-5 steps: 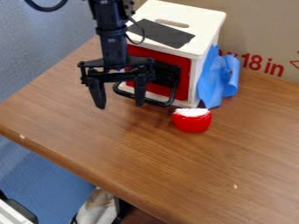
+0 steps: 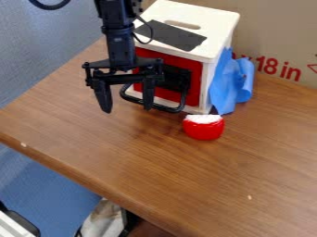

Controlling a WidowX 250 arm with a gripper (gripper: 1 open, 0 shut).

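Observation:
My black gripper (image 2: 128, 102) hangs open over the left part of the wooden table, its two fingers apart, in front of a white box (image 2: 209, 31) with a red front and a black handle. A round red object (image 2: 203, 130) with a white top sits on the table to the right of the gripper, just before the box. A blue cloth-like item (image 2: 232, 85) is against the box's right side.
The table (image 2: 186, 185) is clear in the foreground and to the right. Its left edge drops to a blue floor (image 2: 50, 180). A cardboard panel (image 2: 287, 42) stands behind.
My gripper has shifted very slightly over the last second; the objects on the table look unchanged.

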